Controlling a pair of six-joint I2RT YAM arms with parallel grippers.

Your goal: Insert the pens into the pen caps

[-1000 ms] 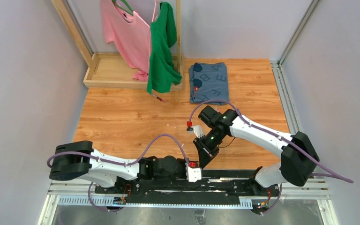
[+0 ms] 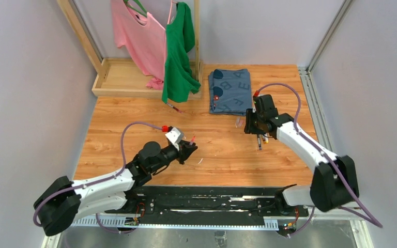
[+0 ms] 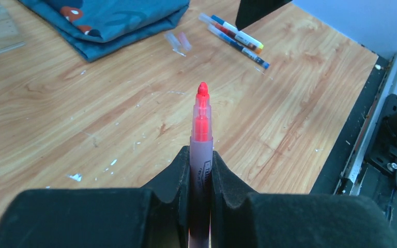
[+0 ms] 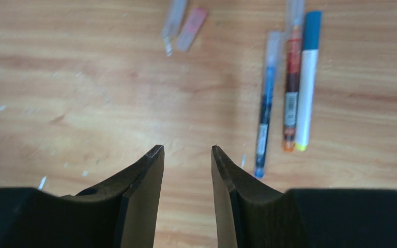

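Note:
My left gripper is shut on a pink pen (image 3: 201,124), held upright, with a clear part around its red top. My right gripper hangs part open and empty over the right of the table. Under it lie a blue pen (image 4: 263,129), a red-orange pen (image 4: 291,108) and a white pen with blue end (image 4: 306,82), side by side. Left of them lie a pink cap (image 4: 192,28) and a clear cap (image 4: 174,16). Another pen (image 2: 173,107) lies near the wooden rack.
A folded blue cloth (image 2: 231,90) lies at the back. A wooden rack (image 2: 108,90) with pink and green shirts stands back left. The centre and left of the tabletop (image 2: 113,134) are largely clear.
Both grippers were close together at the front middle. The left has moved back and left with the pink pen; the right has moved back and right over the loose pens.

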